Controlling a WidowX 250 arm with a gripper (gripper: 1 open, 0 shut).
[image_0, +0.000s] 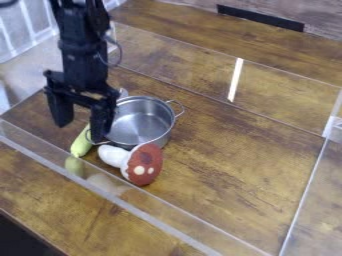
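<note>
My black gripper (82, 112) is blurred, lowered on the left of a steel pot (143, 122), with its fingers spread apart near a pale green elongated vegetable (80, 144), which is partly hidden behind it. In front of the pot lies a toy mushroom with a white stem (114, 156) and a red, spotted cap (144, 164). Whether the fingers touch the vegetable or the pot cannot be told.
Clear panels border the wooden table (234, 170) at the front, back and right. The middle right and back of the table are clear. A dark slot shows at the top right.
</note>
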